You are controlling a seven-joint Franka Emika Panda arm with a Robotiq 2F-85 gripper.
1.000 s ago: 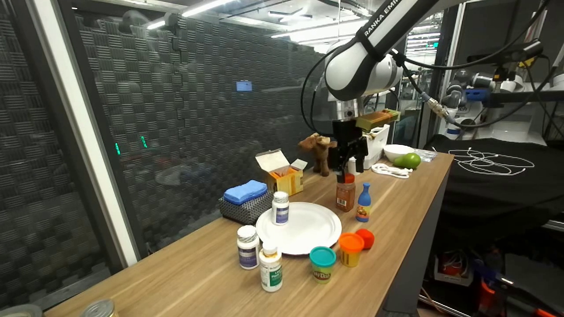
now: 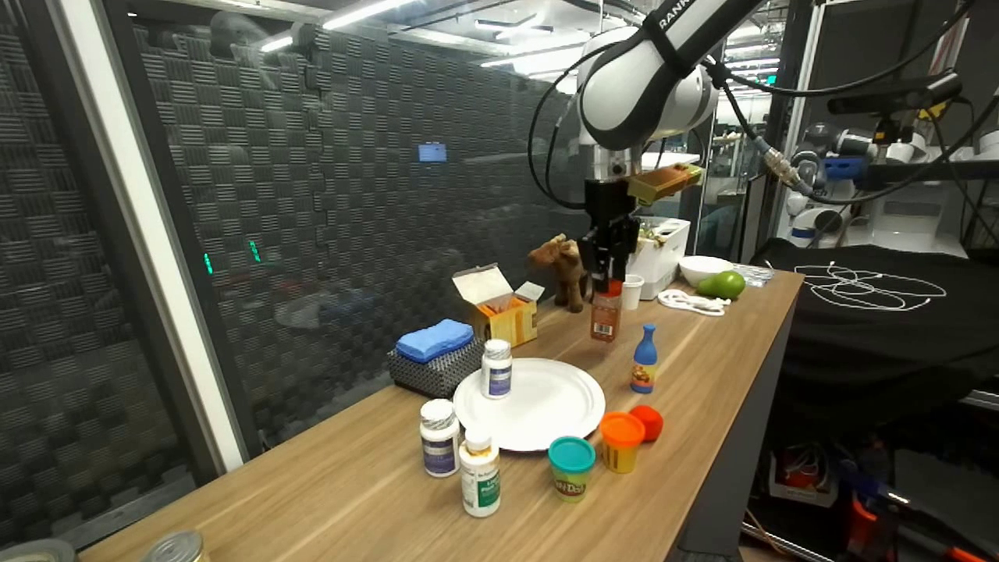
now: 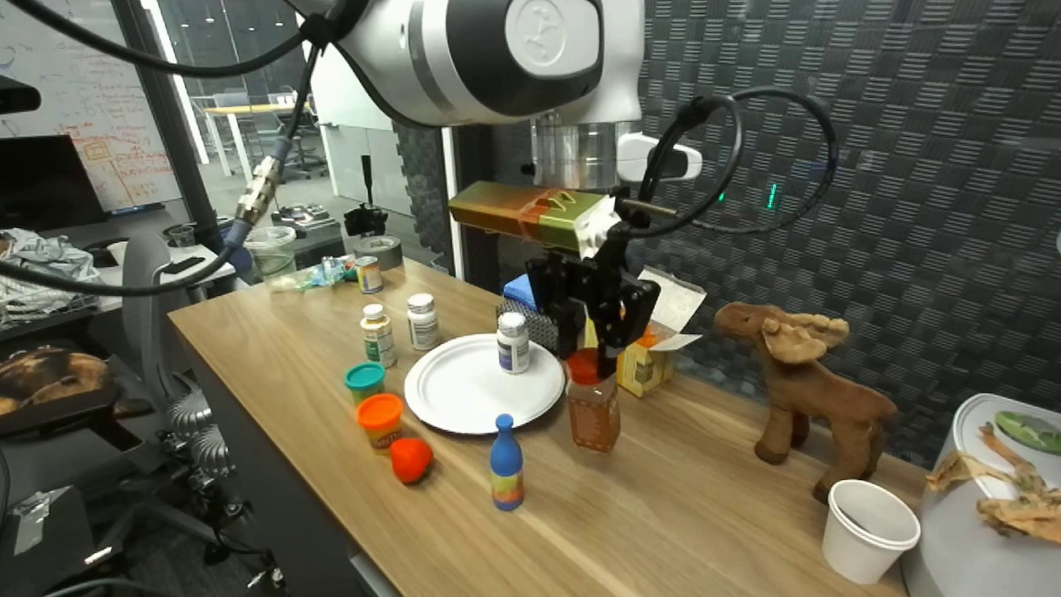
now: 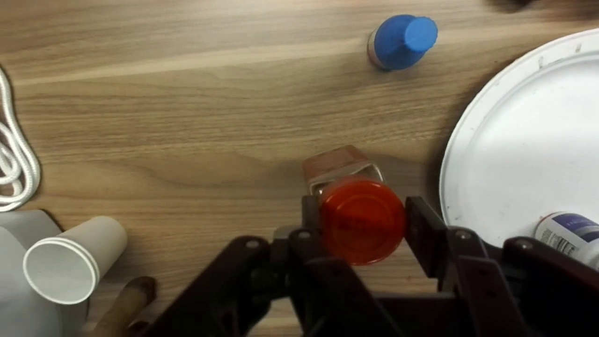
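A clear, square-sided jar of reddish-brown contents [image 2: 605, 318] hangs upright from my gripper [image 3: 588, 356], which is shut on its red lid [image 4: 363, 222]. In the wrist view the black fingers [image 4: 424, 227] stand on either side of that lid. The jar's base appears to be a little above the wooden table. To one side of it lies the white plate [image 3: 438, 393], with a white pill bottle with a purple label [image 3: 513, 343] standing on it. On the other side of the jar, in exterior view 1, stands a blue bottle [image 2: 644, 361].
Two white bottles [image 2: 440, 439] [image 2: 480, 476], Play-Doh tubs [image 2: 571, 468] [image 2: 620, 445] and a red ball-like object [image 3: 410, 459] sit around the plate. An open yellow box [image 2: 510, 318], a toy moose [image 3: 816, 388] and white cups [image 3: 867, 527] line the wall side. Bare table lies in front of the cups.
The gripper has risen with the jar in it, lifting it from the table and shifting slightly away from the blue bottle. The other objects have not moved.
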